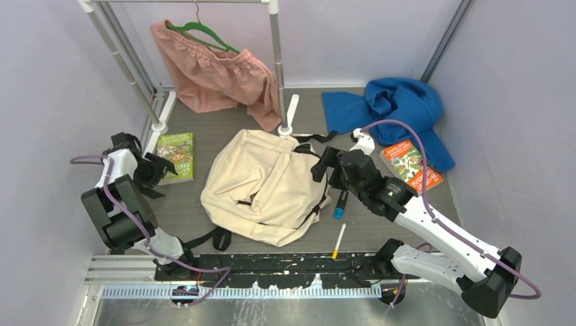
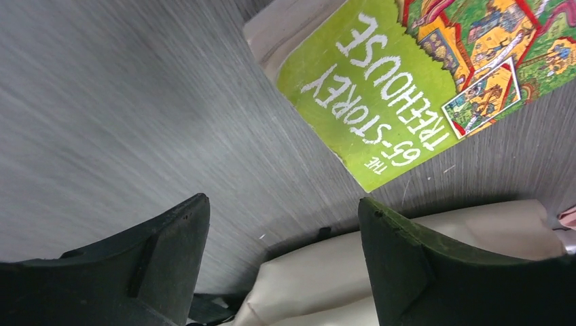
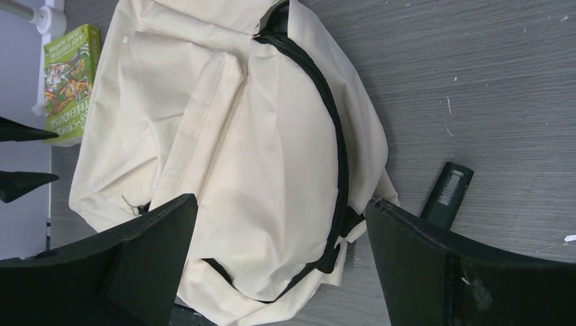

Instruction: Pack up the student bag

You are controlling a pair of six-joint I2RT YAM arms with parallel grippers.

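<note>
A cream canvas bag (image 1: 251, 190) lies flat mid-floor; in the right wrist view its dark zipper (image 3: 319, 95) runs along one side. My left gripper (image 1: 157, 178) is open at the far left, beside the green Treehouse book (image 2: 367, 102), which lies on the floor with nothing between my fingers. My right gripper (image 1: 326, 163) hangs open above the bag's right side. A dark marker (image 1: 342, 204) with a blue end and a yellow-ended pen (image 1: 338, 241) lie right of the bag. An orange book (image 1: 424, 175) lies at the right, partly under blue cloth.
The blue cloth (image 1: 401, 105) fills the back right. Pink shorts (image 1: 210, 75) hang from a rack whose posts and feet stand behind the bag and left book. Side walls close in the floor; bare floor shows left and right of the bag.
</note>
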